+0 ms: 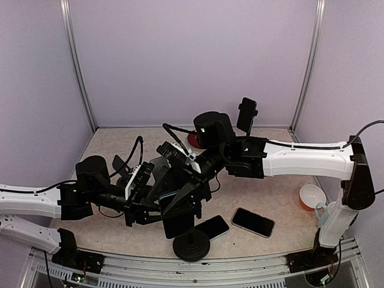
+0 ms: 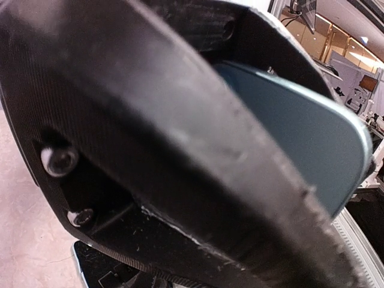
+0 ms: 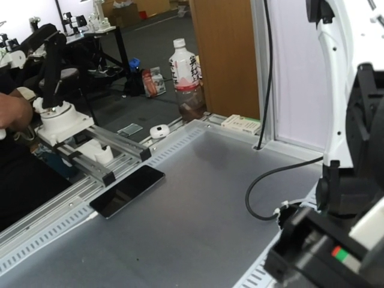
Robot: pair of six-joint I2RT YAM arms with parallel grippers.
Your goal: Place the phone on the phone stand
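Observation:
A dark phone with a pale blue edge [image 1: 177, 219] is upright over the round black stand base [image 1: 191, 245] at the front centre, both grippers crowded around it. The left wrist view shows its blue-grey corner [image 2: 315, 144] close behind a large black finger part. My left gripper [image 1: 151, 211] comes from the left at the phone's side, shut on something that is largely hidden. My right gripper [image 1: 175, 203] reaches over it from the upper right; how far its fingers are open is unclear, and the right wrist view does not show them clearly.
Two phones lie flat, one behind the stand [image 1: 213, 227], one to the right [image 1: 253, 222]. A bowl [image 1: 312, 196] and a light blue mug [image 1: 323, 215] stand at the right edge. The back holds more objects, mostly hidden by the arms.

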